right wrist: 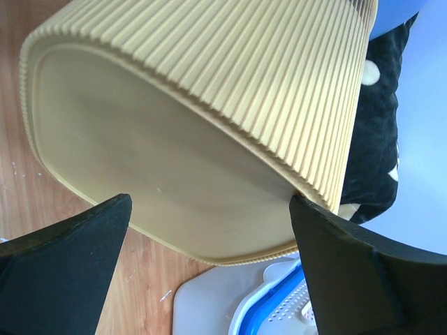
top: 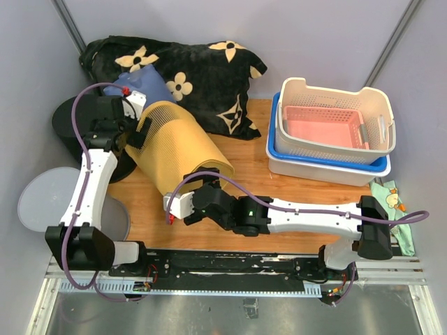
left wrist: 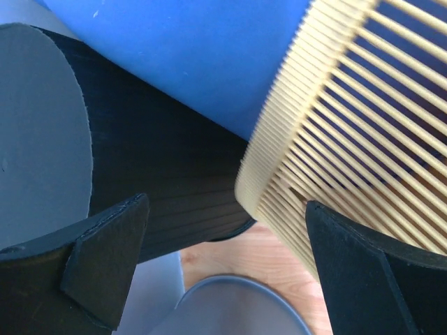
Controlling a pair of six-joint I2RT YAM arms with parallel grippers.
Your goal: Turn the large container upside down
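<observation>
The large yellow container (top: pixel 178 143) lies tipped on its side on the wooden floor, its slatted end at the back left and its flat base facing the front right. My left gripper (top: pixel 143 132) stands open at the slatted rim; in the left wrist view the slats (left wrist: pixel 349 132) reach between and behind its fingers. At the base end, my right gripper (top: pixel 199 199) is open too. In the right wrist view the base (right wrist: pixel 160 160) spans the gap, and one finger (right wrist: pixel 328 244) overlaps its corner; whether they touch, I cannot tell.
A blue bag-like object (top: pixel 143 85) and a black flowered cushion (top: pixel 234 77) sit behind the container. Black and grey cylinders (top: pixel 49 199) crowd the left. Stacked baskets (top: pixel 332 157) stand at the right, with a green cloth before them.
</observation>
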